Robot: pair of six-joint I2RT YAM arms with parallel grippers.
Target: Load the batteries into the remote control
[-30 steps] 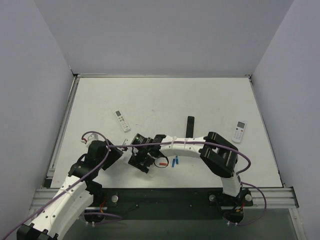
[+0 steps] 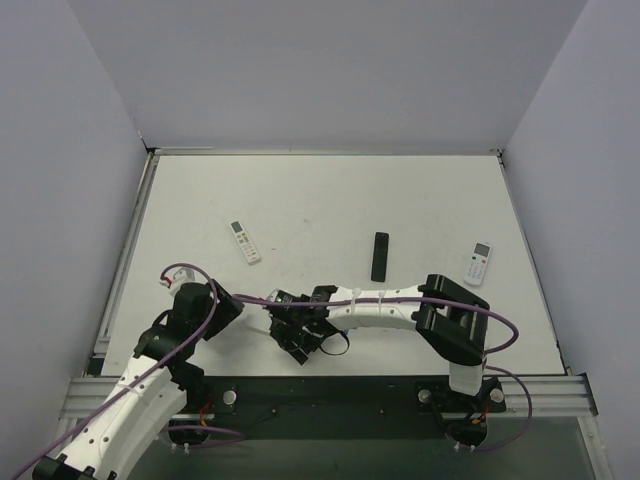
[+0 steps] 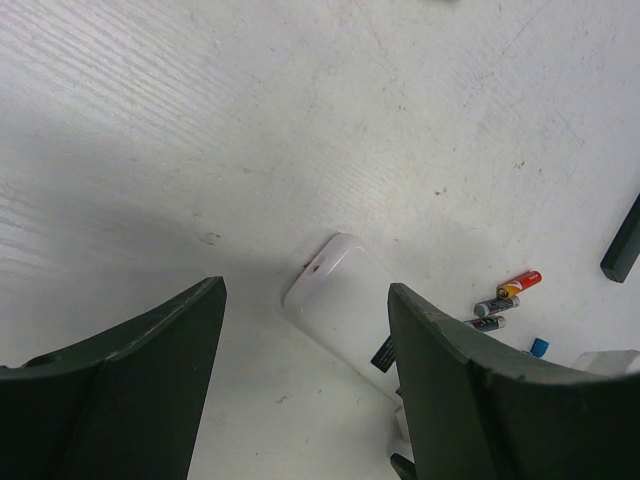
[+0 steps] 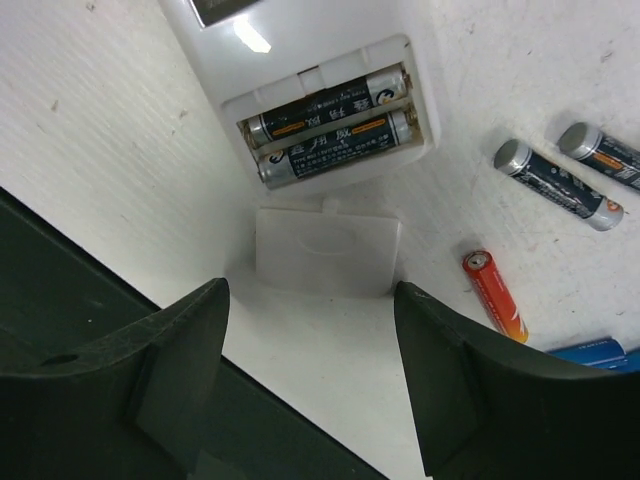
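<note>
The white remote (image 4: 285,55) lies with its battery compartment uncovered, and two dark batteries (image 4: 335,145) sit side by side in it. Just past its open end, a small white battery cover (image 4: 328,255) lies flat on the table. My right gripper is open at the cover, its fingertips standing near the cover's two ends; nothing is clasped. In the left wrist view the same remote (image 3: 350,295) shows ahead of my left gripper, which is open and empty. From above, the right arm hides most of the remote.
Two loose dark batteries (image 4: 560,185), an orange battery (image 4: 495,295) and two blue ones (image 4: 590,352) lie right of the cover. Farther off are a white remote (image 2: 244,242), a black remote (image 2: 380,257) and another white remote (image 2: 478,263). The table's back is clear.
My right gripper has shifted right and nearer the table's front edge, covering the loose batteries from above. The left arm has stayed put.
</note>
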